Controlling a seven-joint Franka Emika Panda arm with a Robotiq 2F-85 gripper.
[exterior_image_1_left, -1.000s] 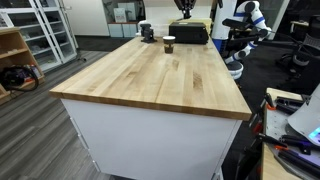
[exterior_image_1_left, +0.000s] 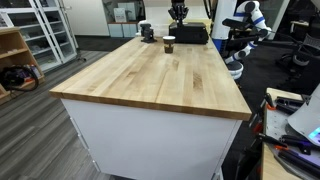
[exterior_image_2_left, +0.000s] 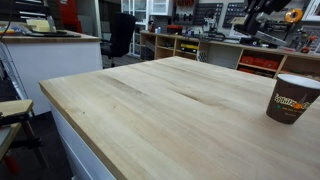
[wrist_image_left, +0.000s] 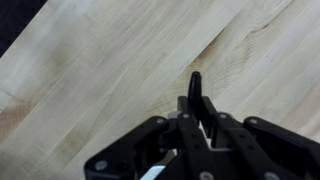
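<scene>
High above the far part of the wooden table, my gripper (exterior_image_1_left: 178, 22) hangs at the top of exterior view 1, small and partly cut off. In the wrist view its fingers (wrist_image_left: 188, 104) are closed together around a thin dark thing (wrist_image_left: 195, 84) that sticks out past the tips; I cannot tell what it is. A dark brown paper cup (exterior_image_2_left: 292, 98) with a printed label stands upright on the table at the right of exterior view 2. From the other side, the same cup (exterior_image_1_left: 168, 45) appears at the far end, apart from the gripper.
The wooden tabletop (exterior_image_1_left: 155, 75) is mostly bare, with its near edge open to the floor. Behind the cup stands a black box (exterior_image_1_left: 190, 33), beside a small dark object (exterior_image_1_left: 147, 34). Another counter (exterior_image_2_left: 35, 45) is at the left of exterior view 2.
My gripper has shifted a little to the left in exterior view 1. The cup and the table stand unchanged.
</scene>
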